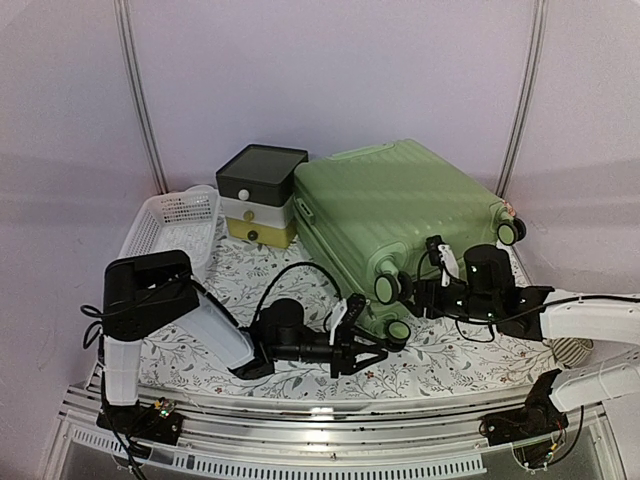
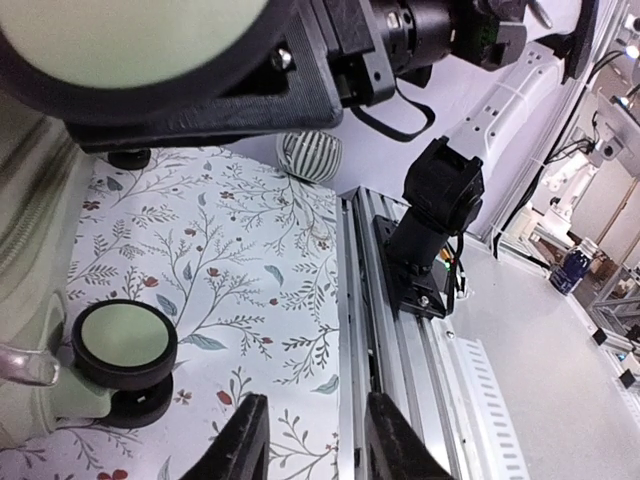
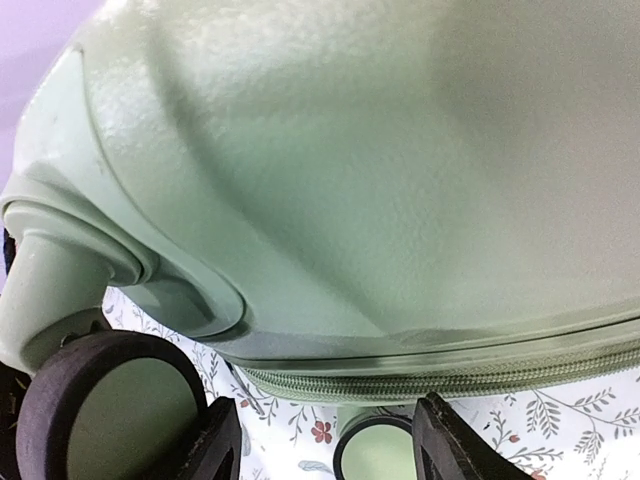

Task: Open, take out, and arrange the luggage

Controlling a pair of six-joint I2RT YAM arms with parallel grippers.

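A closed light green suitcase [image 1: 400, 195] lies flat at the back right, a corner with two wheels towards the front. My left gripper [image 1: 374, 355] stands open just in front of that corner, beside the lower wheel [image 1: 397, 332]. In the left wrist view, floral mat and part of the metal rail show between its fingers. My right gripper [image 1: 420, 298] is to the right of the upper wheel [image 1: 386, 289], close to the suitcase's end. Its fingers [image 3: 226, 440] are apart in the right wrist view; a wheel [image 3: 380, 453] appears beyond the gap, and whether they touch anything cannot be told.
Left of the suitcase stands a stack of small drawers [image 1: 262, 178], dark on top. A white basket [image 1: 165, 235] sits farther left. A striped cup-like object [image 1: 571, 350] lies at the right edge. The front of the floral mat [image 1: 300, 383] is free.
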